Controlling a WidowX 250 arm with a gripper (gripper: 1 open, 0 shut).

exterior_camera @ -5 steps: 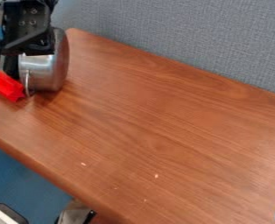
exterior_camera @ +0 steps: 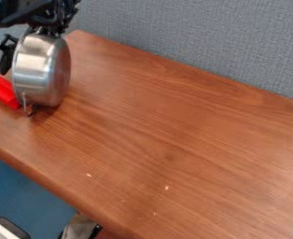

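Observation:
At the left end of the wooden table is a stainless steel pot [exterior_camera: 43, 65] tipped on its side, with a thin wire-like piece at its lower front. A red object [exterior_camera: 5, 91] lies beside it, partly cut off by the frame edge. My black gripper [exterior_camera: 24, 19] is at the top left corner, above and behind the pot, largely out of frame; its fingertips cannot be made out clearly, so whether it is open or shut is unclear.
The wooden tabletop [exterior_camera: 174, 140] is clear across the middle and right. A grey fabric partition [exterior_camera: 199, 42] runs along the back. The table's front edge drops to a blue floor [exterior_camera: 24, 191].
My gripper has moved up and right, uncovering more of the pot's upper part. The pot appears in about the same place.

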